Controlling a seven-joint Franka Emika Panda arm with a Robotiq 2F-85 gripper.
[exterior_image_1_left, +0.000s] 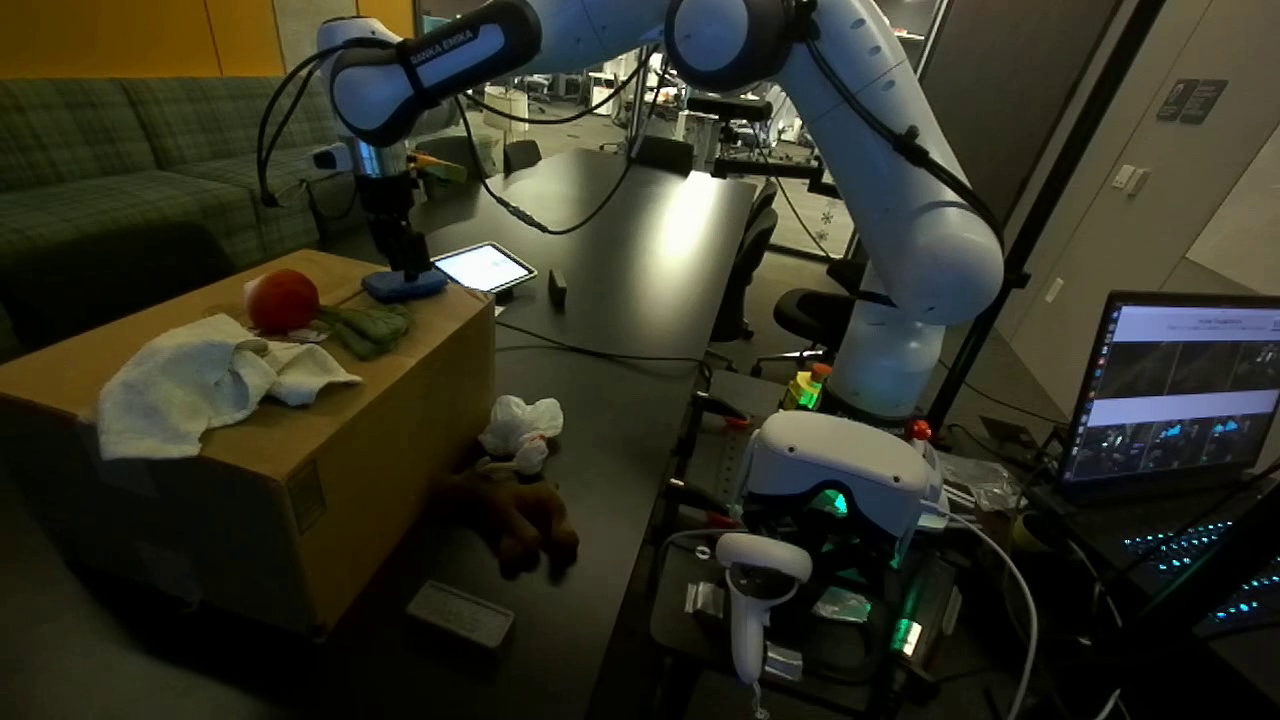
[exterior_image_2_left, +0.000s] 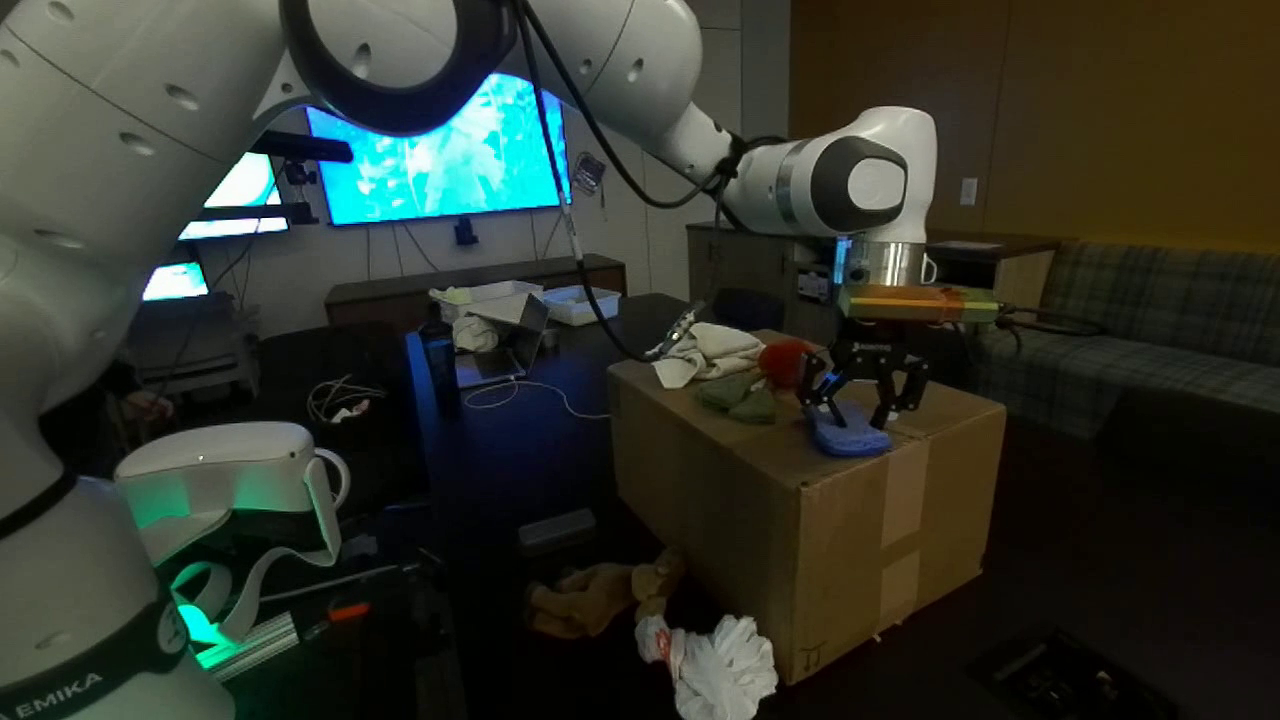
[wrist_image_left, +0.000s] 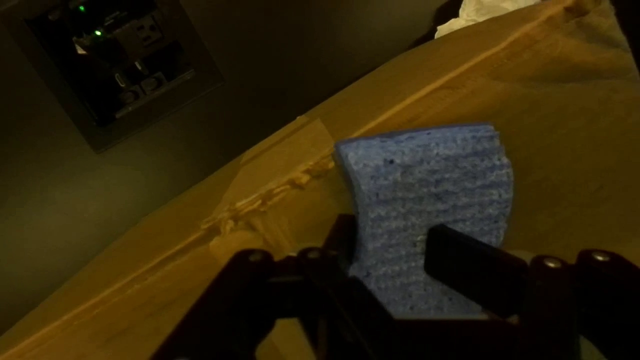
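Note:
A blue sponge (wrist_image_left: 432, 180) lies on top of a cardboard box (exterior_image_2_left: 720, 480), close to one edge. My gripper points down over it, its fingers part open. In the wrist view one finger (wrist_image_left: 343, 237) stands at the sponge's left edge, and the other finger (wrist_image_left: 474, 267) overlaps its upper face. Whether either fingertip presses on the sponge cannot be made out. Exterior view 2 has the gripper (exterior_image_2_left: 854, 418) right at the sponge. Also on the box are a red ball (exterior_image_1_left: 283, 301), a green cloth (exterior_image_1_left: 365, 328) and a white towel (exterior_image_1_left: 198, 384).
Below the box, on the dark table, are a white plastic bag (exterior_image_1_left: 522, 428), a brown plush toy (exterior_image_1_left: 516, 516) and a grey flat block (exterior_image_1_left: 461, 614). A lit tablet (exterior_image_1_left: 485, 266) lies beyond the box. The long tabletop (exterior_image_1_left: 612, 240) behind is mostly clear.

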